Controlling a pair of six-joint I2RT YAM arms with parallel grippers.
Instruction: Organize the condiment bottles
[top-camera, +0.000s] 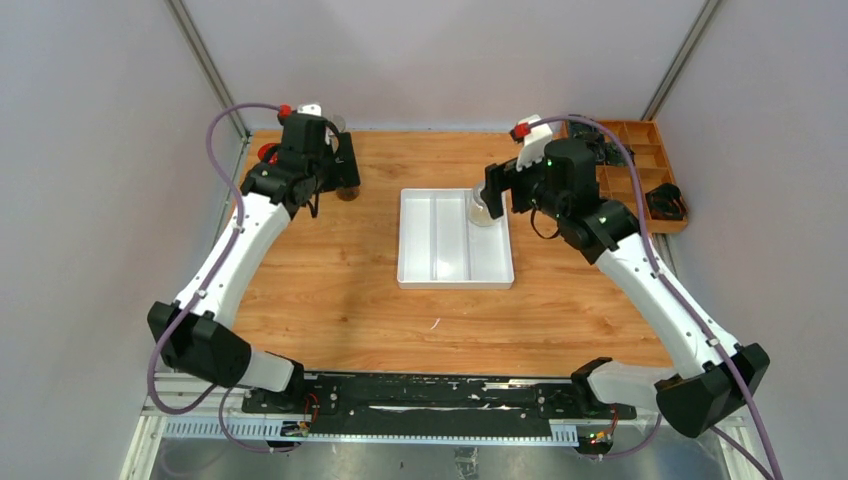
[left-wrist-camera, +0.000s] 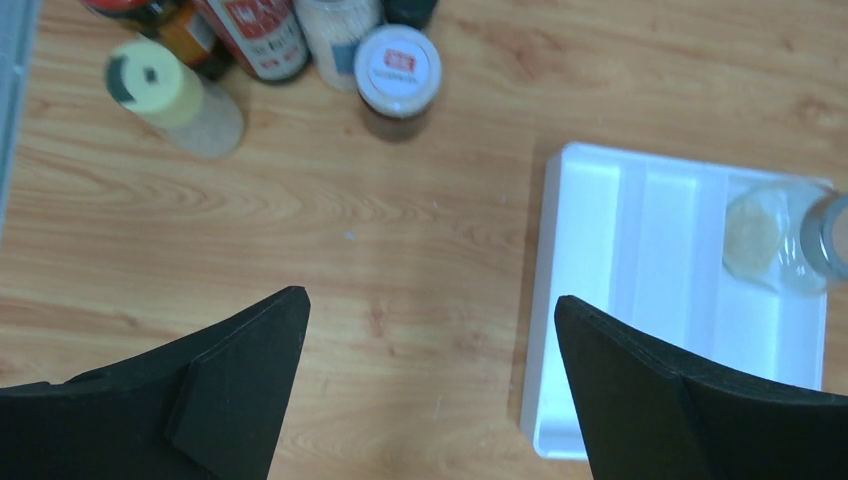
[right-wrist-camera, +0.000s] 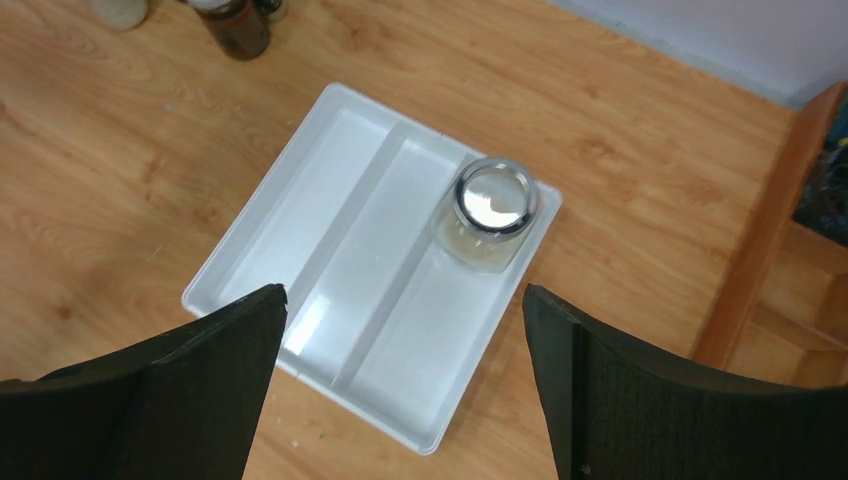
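The white divided tray (top-camera: 416, 240) lies mid-table. A clear jar with a silver lid (right-wrist-camera: 494, 200) stands in the far end of its right compartment. My right gripper is open with nothing between its fingers, which are apart from the jar. At the table's back left is a cluster: a dark jar with a white lid (left-wrist-camera: 398, 75), a pale bottle with a cream cap (left-wrist-camera: 180, 95), a red-labelled bottle (left-wrist-camera: 262, 35), a white shaker (left-wrist-camera: 338, 38) and a red-lidded jar (top-camera: 267, 152). My open, empty left gripper hides most of them in the top view.
A wooden compartment box (top-camera: 648, 155) holding dark items stands at the back right. The back wall (top-camera: 430, 70) closes off the far side. Bare table (top-camera: 330, 310) lies in front of the tray and to its left.
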